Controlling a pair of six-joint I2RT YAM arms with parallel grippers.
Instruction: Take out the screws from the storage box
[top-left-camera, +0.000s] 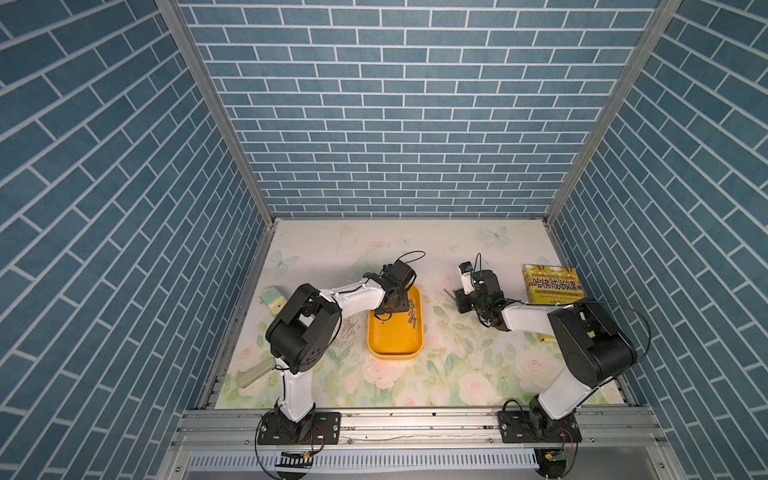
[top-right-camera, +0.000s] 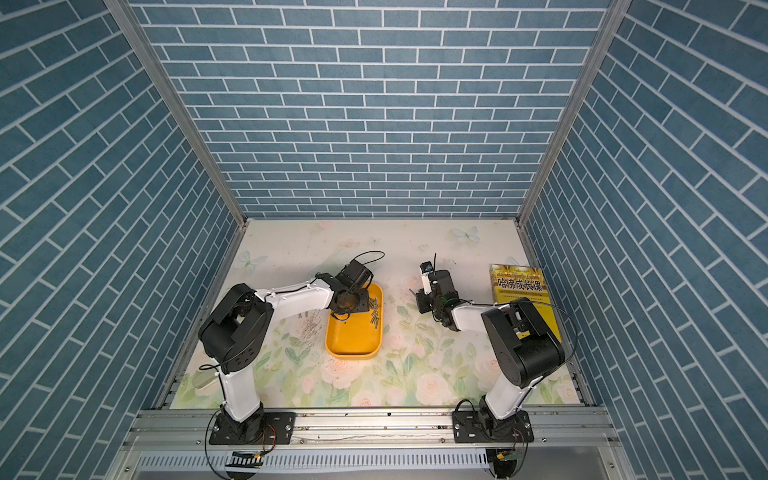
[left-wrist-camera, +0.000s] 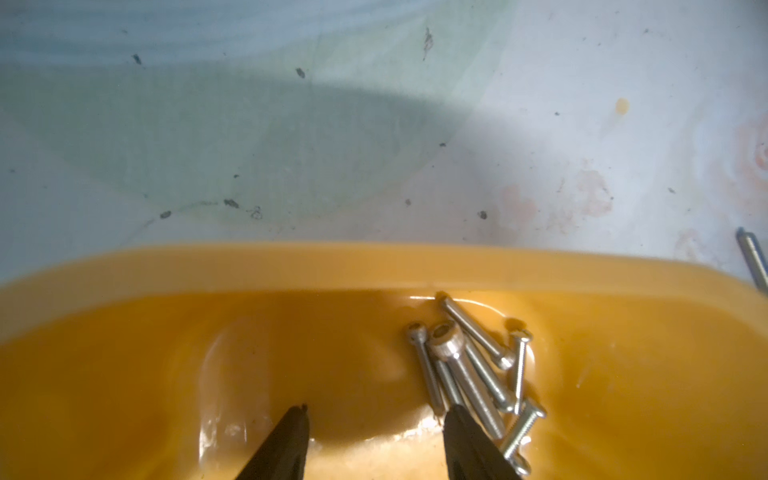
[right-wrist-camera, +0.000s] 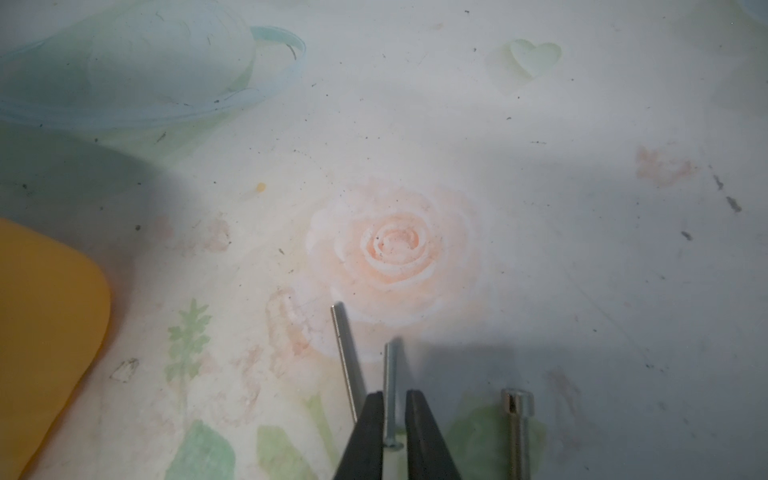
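Several steel screws lie bunched at the right of the orange storage box. My left gripper is over the box, fingers apart, with empty box floor between them and the screws just ahead and to the right. On the table right of the box lie several loose screws, one larger with a socket head. My right gripper is low over these, fingers a little apart; a short screw shows at its fingertips, and I cannot tell whether it is held.
A yellow book lies at the right behind the right arm. A small pale green object and a long pale object lie at the left. The back of the table is clear.
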